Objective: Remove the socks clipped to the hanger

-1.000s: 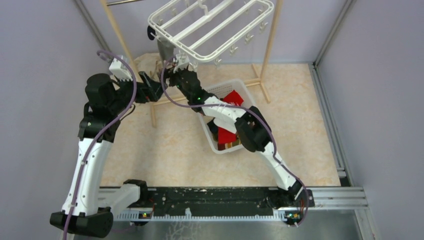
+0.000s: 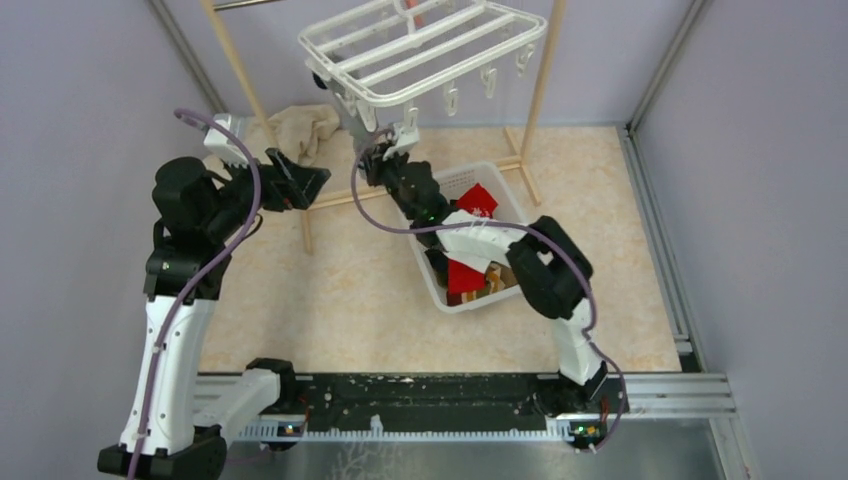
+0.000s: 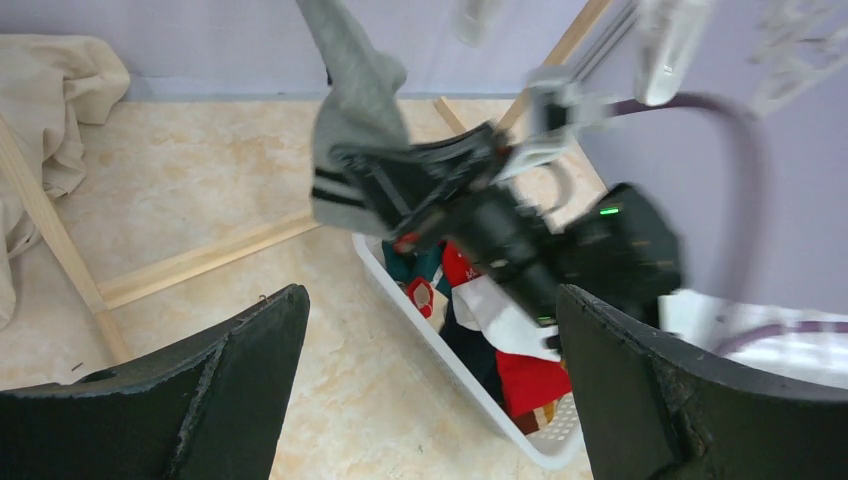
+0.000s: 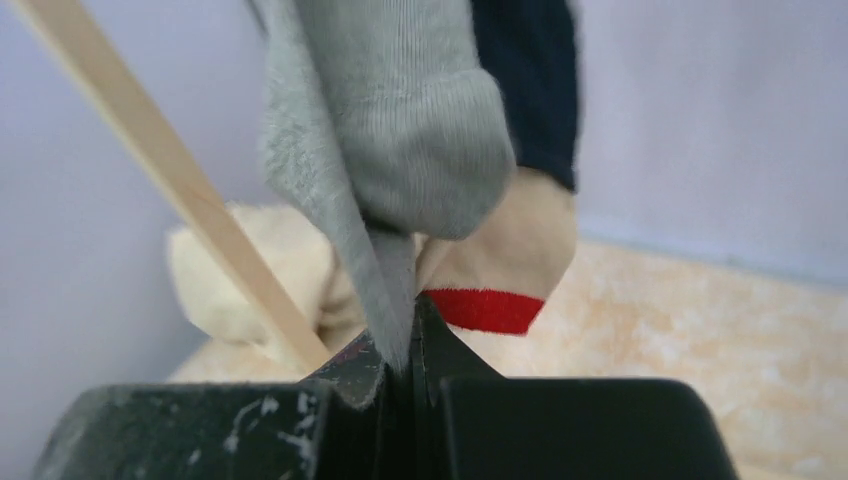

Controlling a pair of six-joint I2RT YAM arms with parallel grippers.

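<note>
The white clip hanger (image 2: pixel 420 45) hangs at the top of the top view, with several clips along its near edge. A grey sock (image 4: pixel 400 130) hangs in front of my right gripper, whose fingers are shut on a narrow strip of its cloth. In the left wrist view the same grey sock (image 3: pixel 360 130), with black stripes, runs down to the right fingers. Behind it hangs a navy and beige sock (image 4: pixel 500 240) with a red band. My left gripper (image 2: pixel 315 182) stands open and empty, to the left of the right one.
A white basket (image 2: pixel 432 290) holding red, white and dark socks stands under the right arm. A beige cloth (image 2: pixel 300 130) lies by the wooden stand (image 2: pixel 240 70) at the back left. The floor (image 2: pixel 320 310) left of the basket is clear.
The right gripper moved right, and the grey sock now slants toward it. The hanger has swung and turned. My left arm has shifted slightly left.
</note>
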